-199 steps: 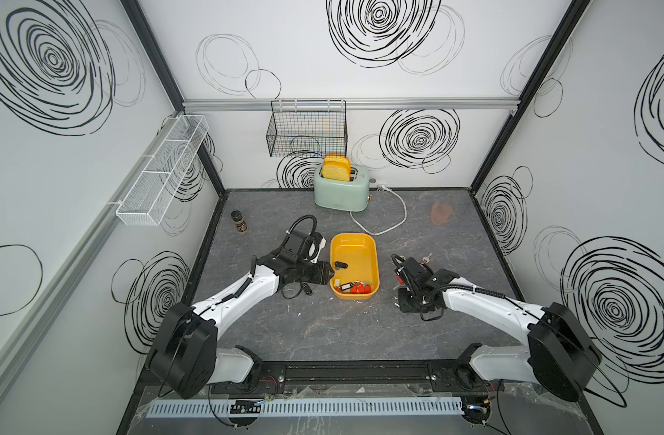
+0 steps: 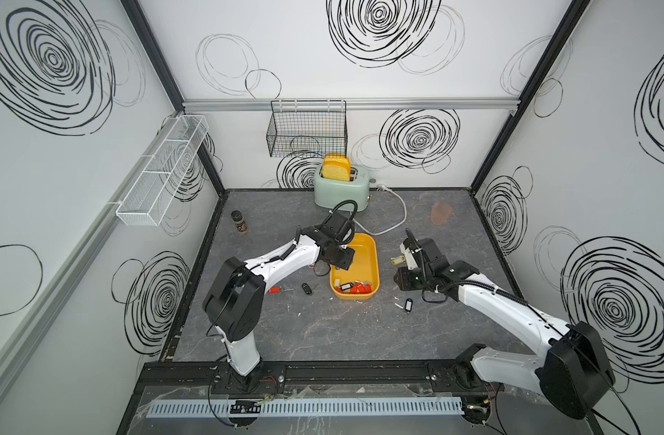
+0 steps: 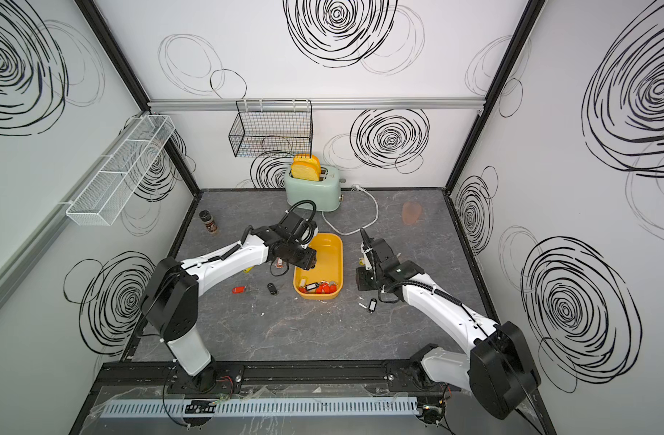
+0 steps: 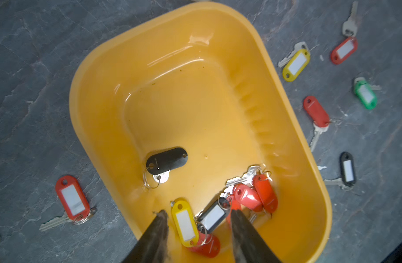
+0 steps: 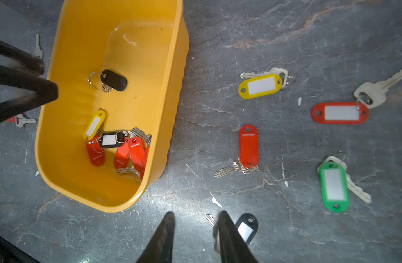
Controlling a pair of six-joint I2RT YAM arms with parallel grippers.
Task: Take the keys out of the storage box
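The yellow storage box (image 4: 271,79) fills most of the left wrist view. Inside it lie a black-tagged key (image 4: 168,160), apart from the others, and a cluster at one end: a yellow tag (image 4: 185,222), a black tag with white label (image 4: 212,216) and several red tags (image 4: 265,192). My left gripper hovers over the box, open, nothing held. To the right of the box my right gripper is above the table, its fingers part open and empty; beyond them lies a black-tagged key (image 5: 247,228) on the table.
Loose keys lie right of the box: yellow (image 5: 260,85), red (image 5: 249,146), green (image 5: 334,188) and another red tag (image 5: 340,113). Left of it is a red-tagged key (image 4: 72,197). A toaster (image 2: 339,190) stands behind the box. The table's front is clear.
My left gripper has moved rightward from the box's left side to over it. The right gripper has shifted slightly away from the front edge. The keys in the box look unmoved.
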